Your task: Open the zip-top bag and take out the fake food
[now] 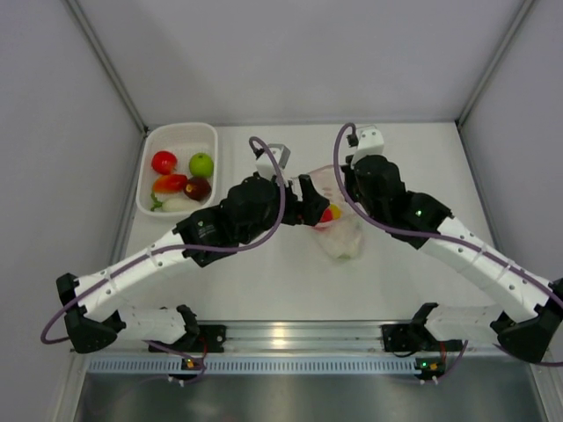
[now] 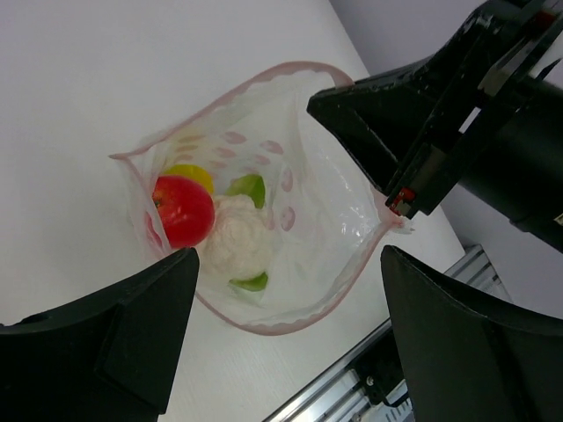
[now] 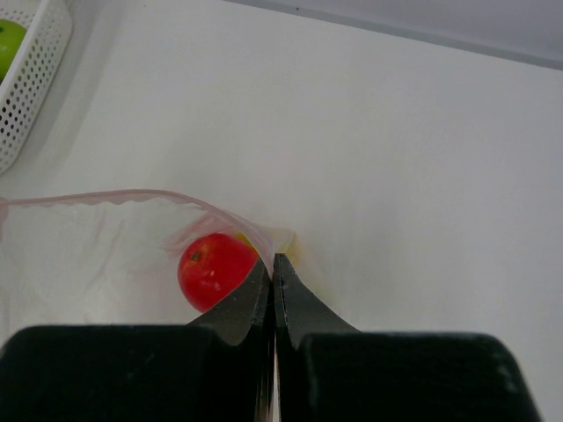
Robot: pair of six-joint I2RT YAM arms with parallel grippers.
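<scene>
The clear zip top bag (image 2: pixel 299 264) stands open on the table, holding a red fake tomato (image 2: pixel 182 211), a yellow piece (image 2: pixel 189 173), a pale piece with green (image 2: pixel 236 237). My right gripper is shut on the bag's rim, pulling it up. My left gripper hovers over the bag's mouth, its fingers apart with nothing between them.
A white basket (image 1: pixel 180 134) at the back left holds several fake fruits and vegetables. The table (image 1: pixel 246 272) is clear in front, and walls border it at the back and sides.
</scene>
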